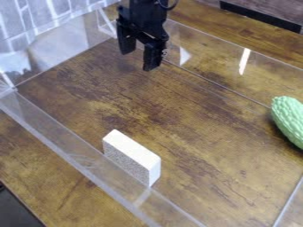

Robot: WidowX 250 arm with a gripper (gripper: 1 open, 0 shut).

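Observation:
My black gripper [138, 49] hangs at the top centre of the camera view, over the back of the wooden work area, open, with nothing seen between its fingers. A white rectangular block [131, 158] lies on the wood near the front. A pale green, bumpy vegetable-like object [288, 121] sits at the right edge, partly out of view.
Clear plastic walls [53, 139] border the wooden surface [160, 106]. The middle between gripper, block and green object is bare. Light crumpled material [35, 27] is at the back left.

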